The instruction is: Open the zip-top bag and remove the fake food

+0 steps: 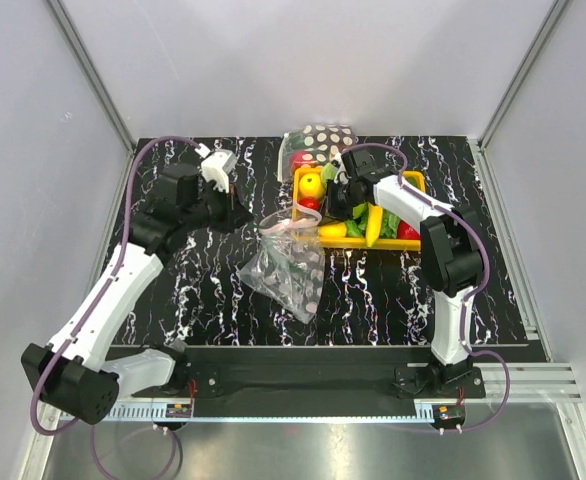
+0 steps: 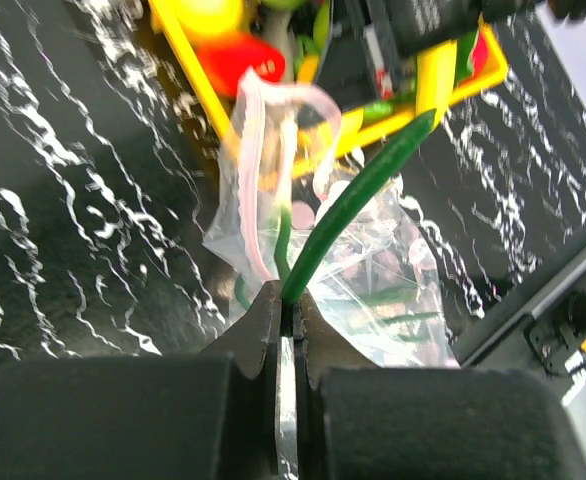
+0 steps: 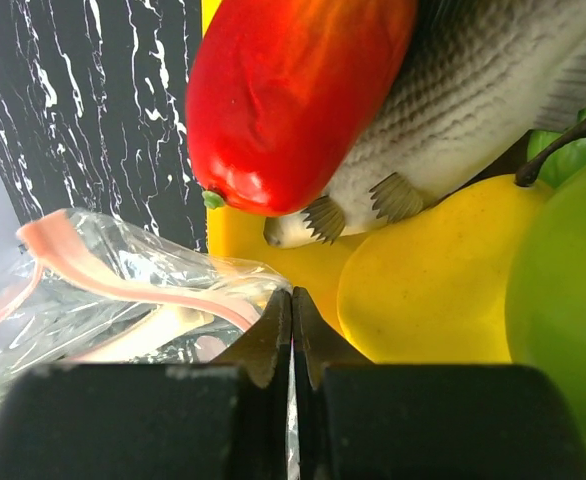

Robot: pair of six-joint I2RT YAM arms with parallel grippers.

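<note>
The clear zip bag (image 1: 291, 280) with pink spots hangs in front of the yellow bin, its mouth spread wide. My left gripper, to the left of the bag, is shut on a long green stalk (image 2: 358, 205) that sticks up past its fingertips. A pink seal strip (image 2: 248, 190) runs down close to those fingertips; whether it is pinched too, I cannot tell. Through the plastic shows a white and green piece (image 2: 288, 165). At the bin's left side my right gripper is shut, with the bag's rim (image 3: 198, 297) running into its fingertips.
The yellow bin (image 1: 358, 243) holds a red pepper (image 3: 293, 90), a fish (image 3: 473, 105), a yellow pear (image 3: 433, 275) and other fake food. Another spotted bag (image 1: 325, 138) lies behind it. To the left the black marbled table (image 1: 203, 300) is clear.
</note>
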